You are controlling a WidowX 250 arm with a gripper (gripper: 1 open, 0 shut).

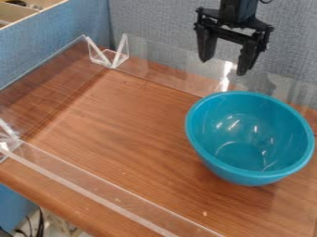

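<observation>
My black gripper [228, 57] hangs at the top right in the camera view, open, with nothing between its fingers, in front of the grey back wall. Below it and a little to the right, a large teal bowl [247, 148] rests on the wooden table [111, 130]. The inside of the bowl looks empty.
Clear plastic barriers [111, 57] line the table's back and left edges, and a clear strip runs near the front. Cables lie off the table at the lower left, and a wooden box [18, 18] is at the top left. The table's middle and left are bare.
</observation>
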